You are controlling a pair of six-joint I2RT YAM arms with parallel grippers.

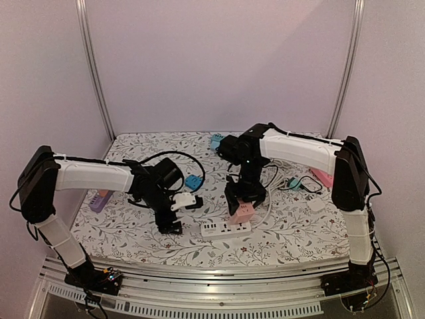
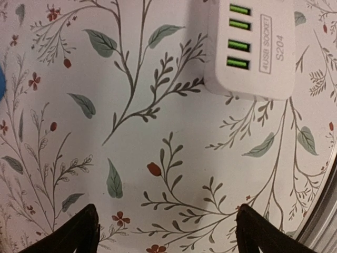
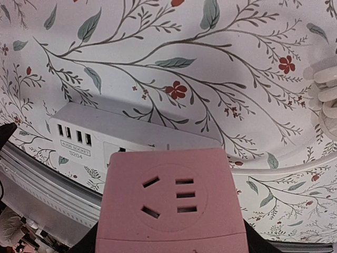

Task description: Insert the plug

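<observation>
A pink socket cube [image 3: 171, 200], with slots on its top face, is held in my right gripper [image 1: 243, 201], just above and behind the white power strip [image 1: 226, 230]. The strip shows four USB ports and the label S204 in the left wrist view [image 2: 247, 47]; in the right wrist view the cube hides part of it. My left gripper stands open with nothing between its fingers, low over bare table left of the strip.
A blue block [image 1: 193, 182] lies behind the strip, a purple one [image 1: 99, 201] at far left. Cables, a pink triangular block [image 1: 323, 174] and a small white piece [image 1: 316, 206] are at right. The table's front edge is close.
</observation>
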